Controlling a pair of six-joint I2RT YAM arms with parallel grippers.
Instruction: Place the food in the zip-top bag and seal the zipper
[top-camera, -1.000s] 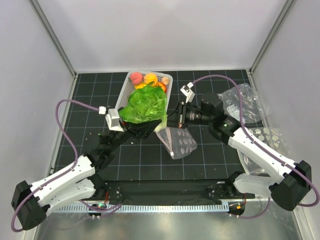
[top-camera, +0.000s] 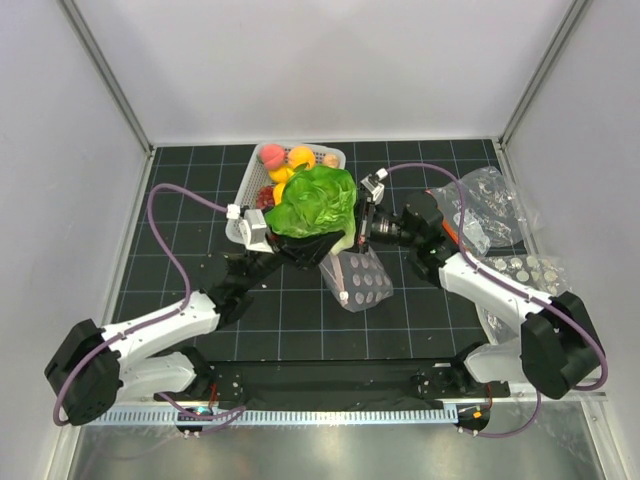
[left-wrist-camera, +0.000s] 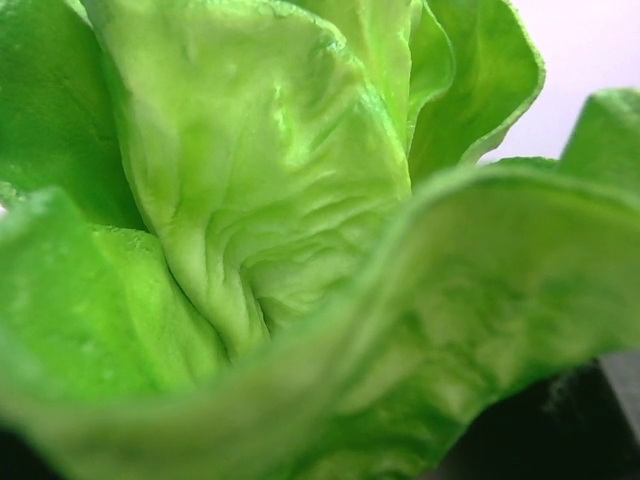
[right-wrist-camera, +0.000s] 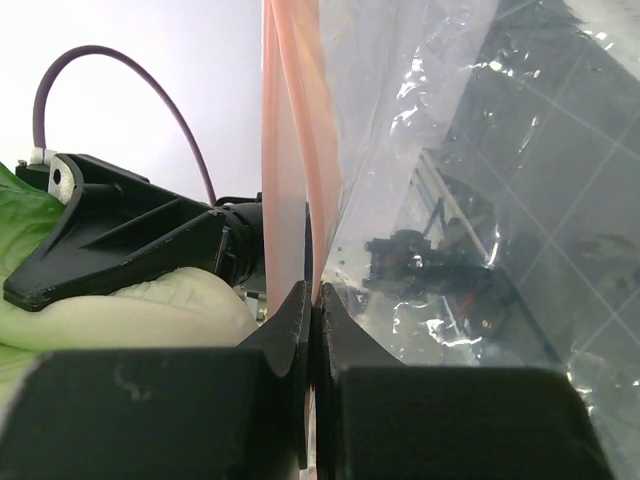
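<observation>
A large green lettuce (top-camera: 318, 200) is up in the air in the top view, with my left gripper (top-camera: 325, 245) shut on it near its pale base. Leaves of the lettuce (left-wrist-camera: 270, 170) fill the left wrist view. The clear zip top bag (top-camera: 358, 280) hangs just below and to the right. My right gripper is shut on the edge of the bag (right-wrist-camera: 450, 230), by its pinkish zipper strips. In the right wrist view, a black left finger (right-wrist-camera: 120, 260) lies over the pale lettuce stem (right-wrist-camera: 180, 310), which is beside the bag's edge. The lettuce seems outside the bag.
A light basket (top-camera: 252, 185) of fruit, including a peach (top-camera: 272, 156) and an orange (top-camera: 301, 157), stands behind the lettuce. More clear bags (top-camera: 482, 205) lie on the right. The dark gridded table (top-camera: 285, 325) is clear in front.
My left gripper and the lettuce have moved to the right, closer to the right gripper. The right gripper shifted slightly and the bag swayed below it, still held.
</observation>
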